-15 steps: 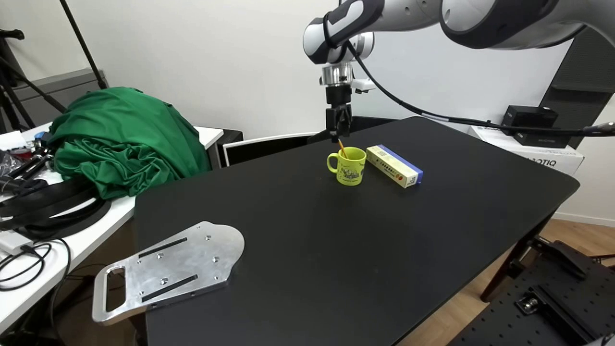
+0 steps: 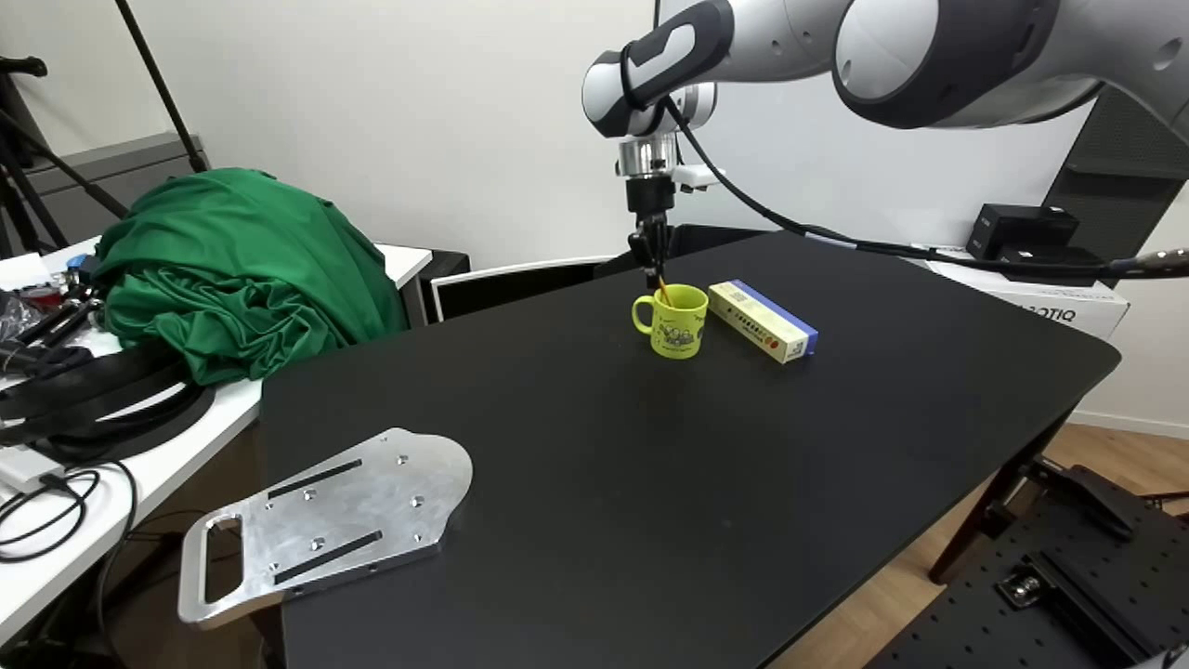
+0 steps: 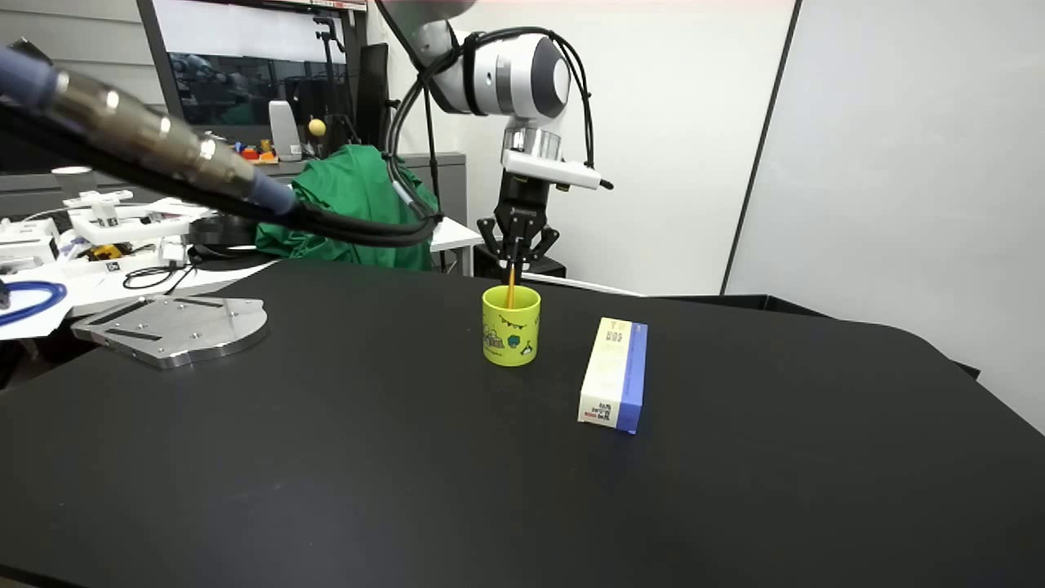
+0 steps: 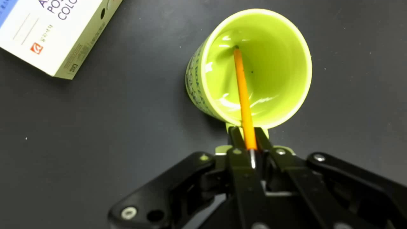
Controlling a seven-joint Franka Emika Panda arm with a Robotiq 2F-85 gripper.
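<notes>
A yellow-green mug (image 2: pixel 676 329) stands upright on the black table, its handle to the left in exterior view 1. An orange paintbrush (image 4: pixel 244 99) leans inside it, with its upper end and silver ferrule rising past the rim. My gripper points down over the handle side of the mug. Its narrow fingers (image 4: pixel 235 138) lie close on both sides of the paintbrush's upper end; whether they press on it cannot be told. In exterior view 2, the gripper (image 3: pixel 513 266) is just above the mug's rim, its linkages spread outward.
A white and blue box (image 3: pixel 613 372) lies beside the mug. A metal plate with a handle (image 2: pixel 346 513) rests at the table's left edge. The table (image 2: pixel 691 502) between them and toward the front is clear. My arm's cable (image 2: pixel 847 240) hangs above the table's right part.
My gripper has come down slightly toward the mug, and its fingers are drawn in around the paintbrush's upper end. The mug and box have not moved.
</notes>
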